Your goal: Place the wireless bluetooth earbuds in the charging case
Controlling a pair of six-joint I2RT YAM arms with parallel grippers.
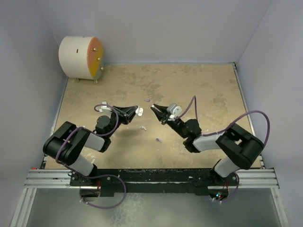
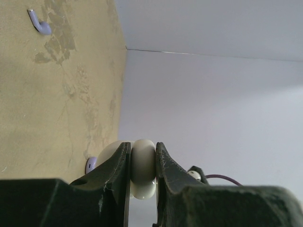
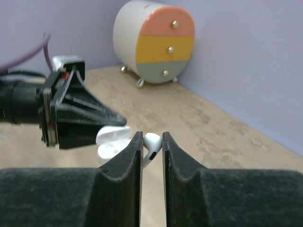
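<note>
My left gripper is shut on the white charging case (image 2: 142, 163). In the right wrist view the case (image 3: 107, 150) stands with its lid (image 3: 113, 133) raised, at the tip of the left gripper's dark fingers. A white earbud (image 3: 152, 141) is pinched by my right gripper, its rounded end poking up between the fingertips. Seen from the top, the case (image 1: 140, 112) and the right gripper (image 1: 153, 108) are a short gap apart, above the table. Whether any earbud sits inside the case cannot be told.
Loose on the table lie a purple earbud (image 1: 147, 100) behind the grippers, a white earbud (image 1: 143, 127) in front of them and another purple one (image 1: 158, 140) nearer the front. A large drum-shaped box (image 1: 80, 56) occupies the back left corner. The table's right side has a purple case on it, under the right arm.
</note>
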